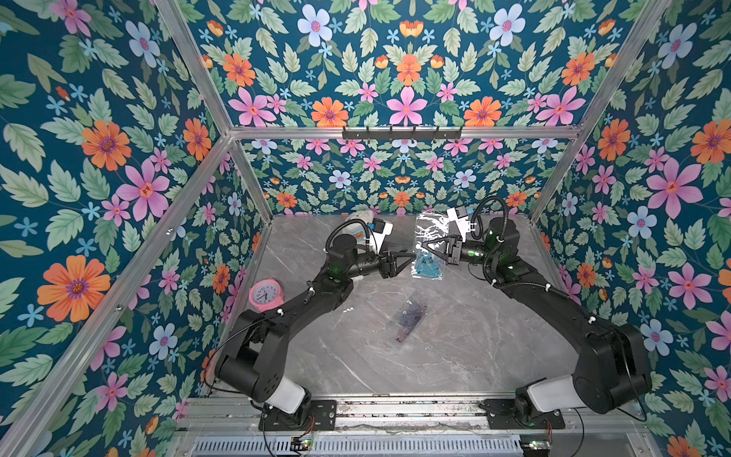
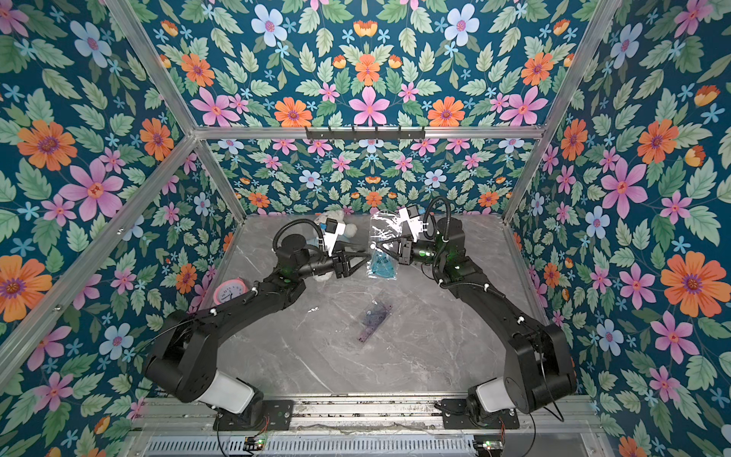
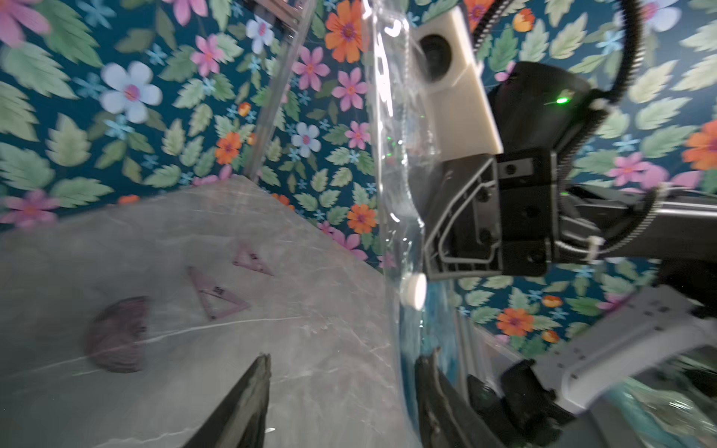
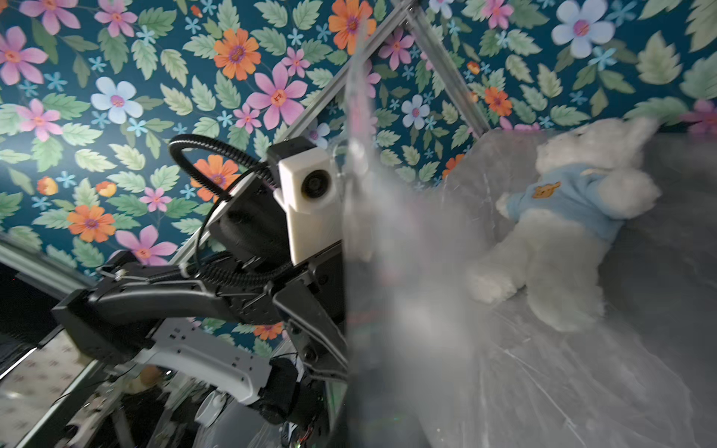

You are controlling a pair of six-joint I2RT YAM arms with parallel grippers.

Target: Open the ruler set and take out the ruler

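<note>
A clear plastic pouch with a teal lower part (image 1: 428,266) stands between my two arms. In the left wrist view its edge is almost vertical, with a white snap button (image 3: 413,291). My right gripper (image 1: 421,246) is shut at the pouch, pinching its thin plastic; the right wrist view shows only a blurred sheet there, its fingertips hidden. My left gripper (image 1: 412,263) is part open just left of the pouch; its left finger (image 3: 250,399) stands clear and the other overlaps the pouch in view. No ruler shows outside the pouch.
A purplish packet (image 1: 411,320) lies in front. The left wrist view shows a purple protractor (image 3: 119,336) and two set squares (image 3: 213,295) on the table. A white plush toy (image 4: 582,216) sits at the back left; a pink clock (image 1: 265,294) stands left.
</note>
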